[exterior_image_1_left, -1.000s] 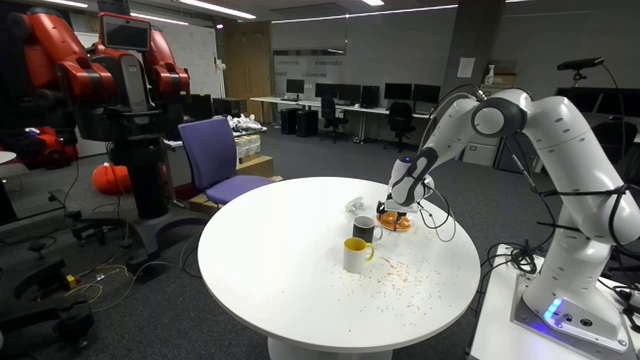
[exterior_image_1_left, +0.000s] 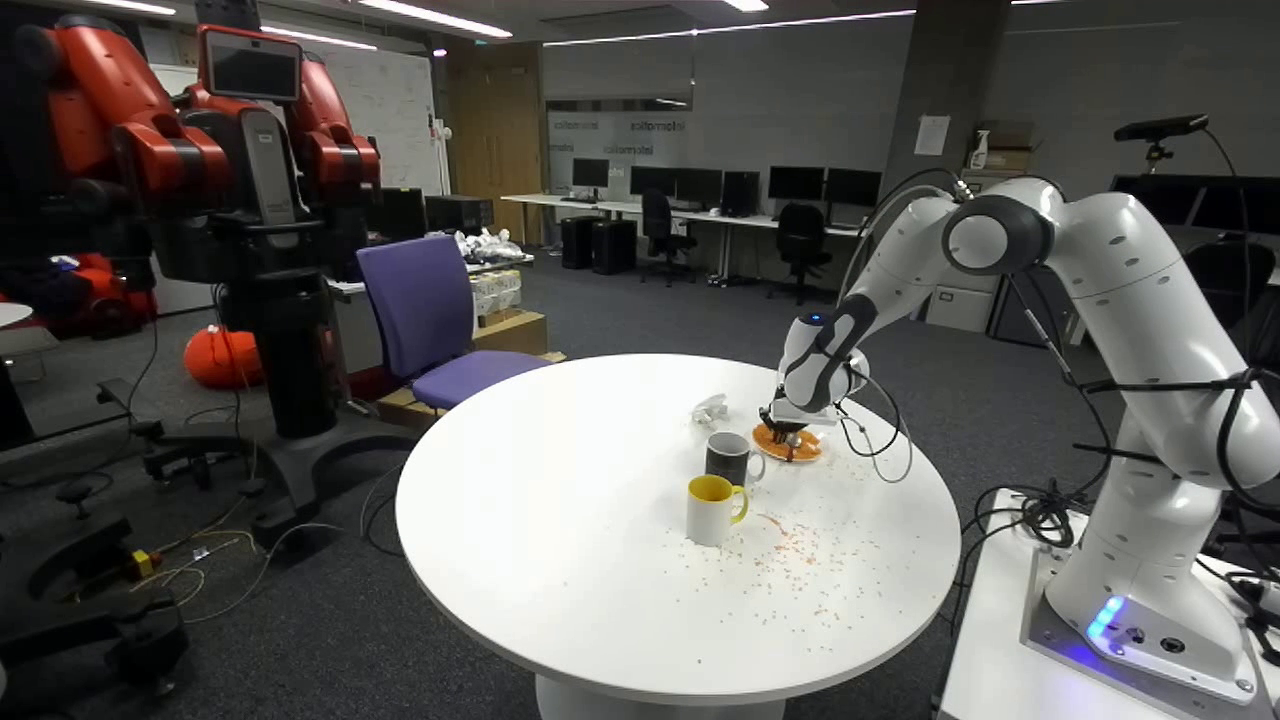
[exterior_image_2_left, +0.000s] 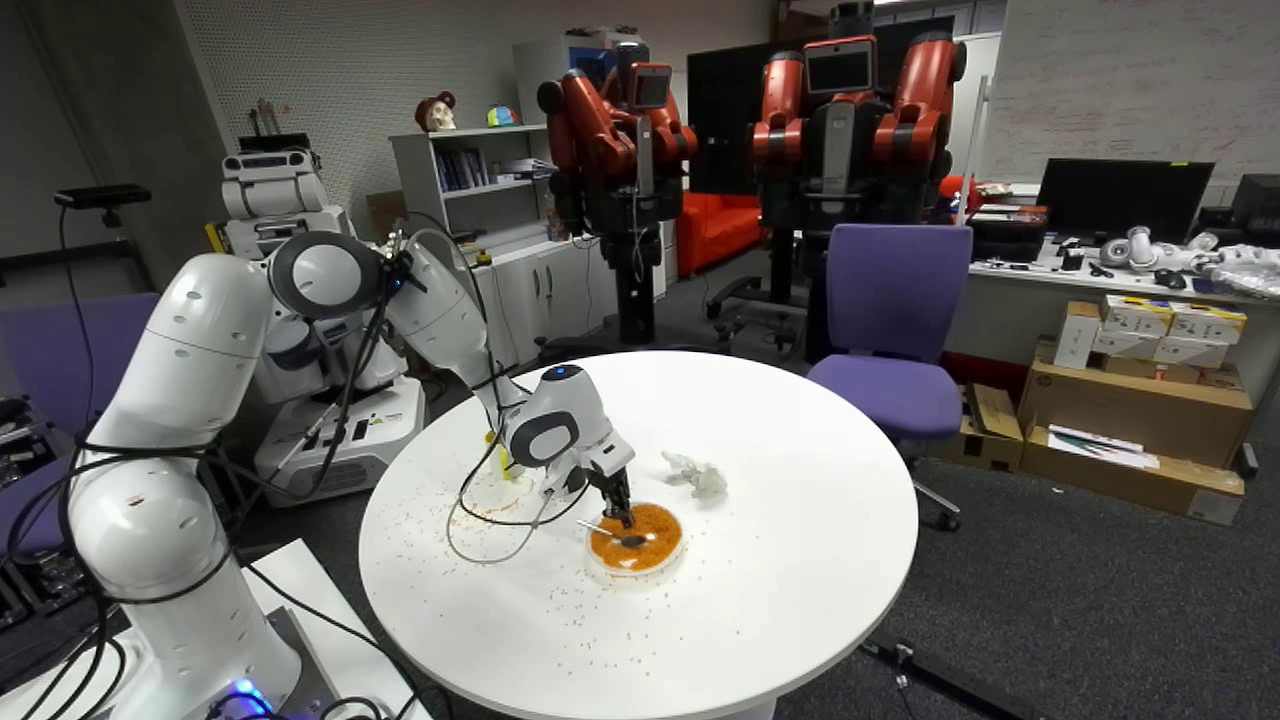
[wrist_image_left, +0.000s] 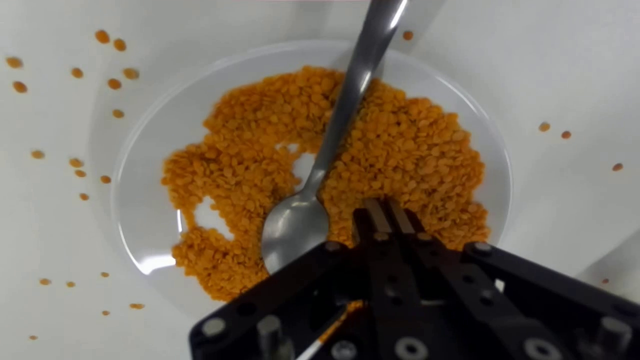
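Note:
A white plate (wrist_image_left: 144, 240) carries a spread of orange lentils (wrist_image_left: 414, 156), with bare patches showing through. On the lentils lies a metal spoon (wrist_image_left: 336, 132), its bowl near the plate's middle and its handle crossing the far rim in the wrist view. My gripper is shut over the lentils, its fingers side by side with nothing visible between them. The spoon's bowl is just to the left of the fingertips and apart from them. In exterior view 2 the gripper (exterior_image_2_left: 620, 518) points down over the plate (exterior_image_2_left: 636, 566); whether the tips touch the lentils I cannot tell.
Close to the plate stand a dark grey mug (exterior_image_1_left: 727, 458) and a white mug with yellow inside (exterior_image_1_left: 710, 514). A crumpled clear wrapper (exterior_image_2_left: 696, 475) lies beyond the plate. Loose lentils are scattered around the table (exterior_image_1_left: 540, 480), whose left half is clear.
The gripper's fingers, spread apart over the plate a second ago, have come together. They missed the metal spoon, which is still lying on the plate. The arm, plate and mugs look unmoved.

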